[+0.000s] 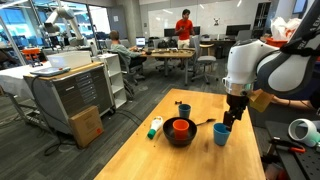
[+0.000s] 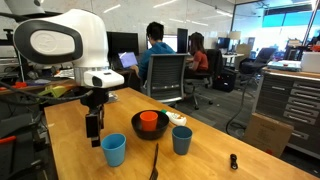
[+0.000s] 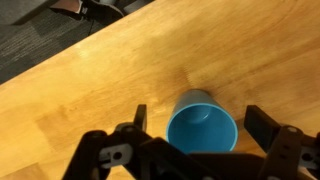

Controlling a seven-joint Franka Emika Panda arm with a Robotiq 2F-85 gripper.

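A light blue cup stands upright on the wooden table, near the arm. My gripper points down beside it, fingers apart and nothing between them. The wrist view looks down on the blue cup, whose round mouth lies between the two dark fingers as seen from above. In exterior view 2, the fingertips are to the left of the cup, near its rim height. From these views I cannot tell whether they touch it.
A black bowl holds a red cup. A darker blue cup and a dark spoon-like utensil lie close by, with a white-and-green item past the bowl. Bare table extends along the front.
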